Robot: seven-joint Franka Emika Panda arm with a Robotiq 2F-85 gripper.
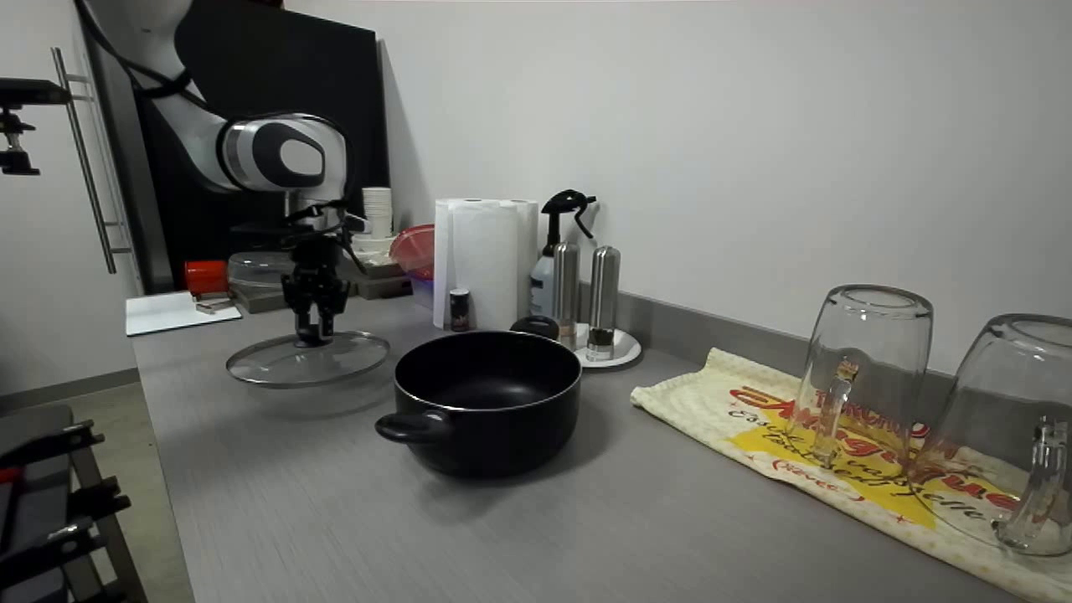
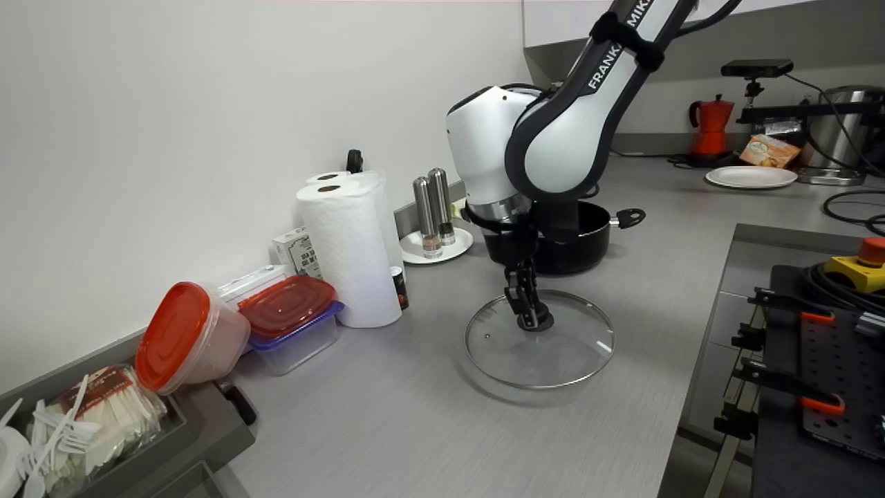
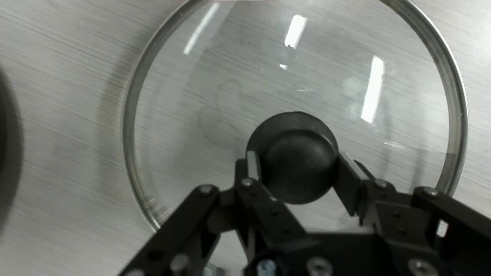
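Note:
My gripper is shut on the round black knob [image 3: 299, 170] of a glass lid, one finger on either side. The clear lid [image 2: 572, 357] has a metal rim and hangs roughly level, low over the counter, its shadow just below it. In exterior view 1 a black pot [image 1: 492, 432] with two handles stands uncovered on the counter, nearer that camera than the lid. My arm partly hides the pot [image 2: 572, 253] in exterior view 2. Only a dark edge of it shows at the left of the wrist view.
Paper towel rolls [image 1: 487, 266], a spray bottle and two metal mills on a white plate [image 1: 623, 350] line the wall. Two upturned glass mugs [image 1: 864, 372] stand on a cloth. Plastic containers [image 2: 286, 319] sit along the wall. The counter's front middle is bare.

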